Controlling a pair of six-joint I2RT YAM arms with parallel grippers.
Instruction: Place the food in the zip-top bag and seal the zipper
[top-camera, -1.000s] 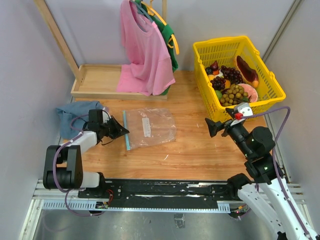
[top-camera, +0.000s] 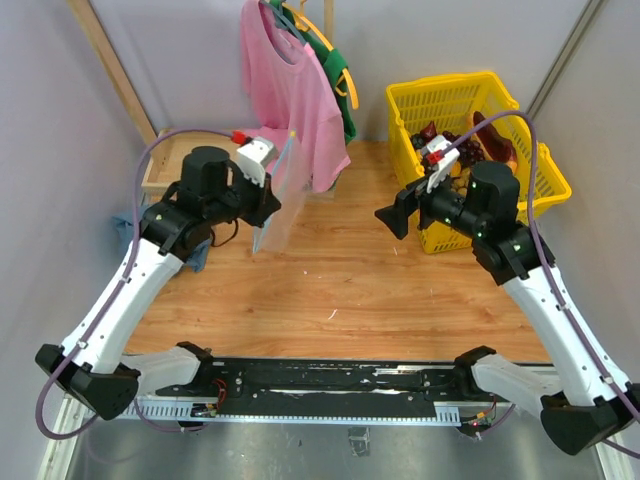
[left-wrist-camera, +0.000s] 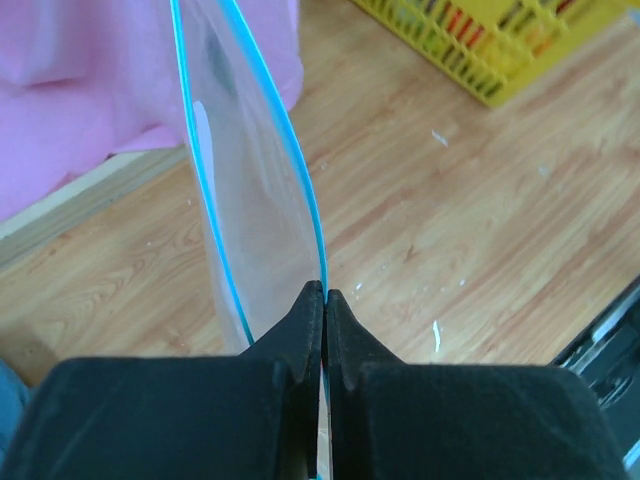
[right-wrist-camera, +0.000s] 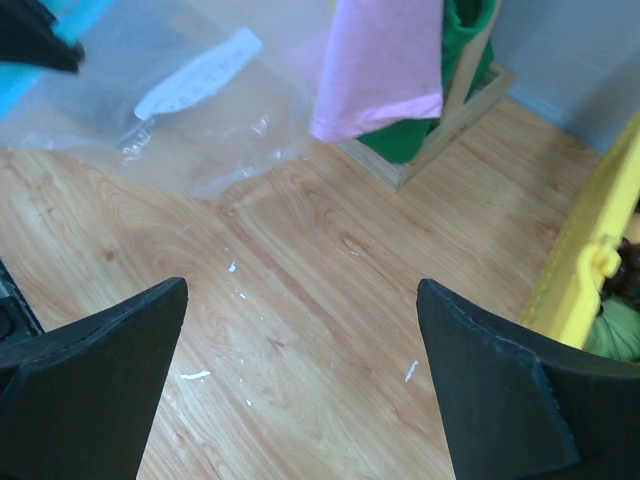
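Observation:
A clear zip top bag (top-camera: 285, 205) with a blue zipper edge hangs in the air left of centre. My left gripper is shut on one side of its blue-edged mouth. In the left wrist view the two blue edges stand apart, so the mouth gapes above the fingertips. The bag's body (right-wrist-camera: 220, 130) drapes across the upper left of the right wrist view, a white label on it. My right gripper stands open, empty, right of the bag and beside the yellow basket. Food (top-camera: 495, 140) lies inside that basket, partly hidden by my right arm.
The yellow basket (top-camera: 555, 188) stands at the back right. Pink (top-camera: 290, 90) and green clothes hang on a wooden rack at the back, close behind the bag. A blue cloth (top-camera: 195, 258) lies at the left. The table's middle (top-camera: 330, 300) is clear.
The bag lay flat on the table; my left gripper has lifted it up and rightward, and its mouth has parted. My right arm has moved left and toward the back.

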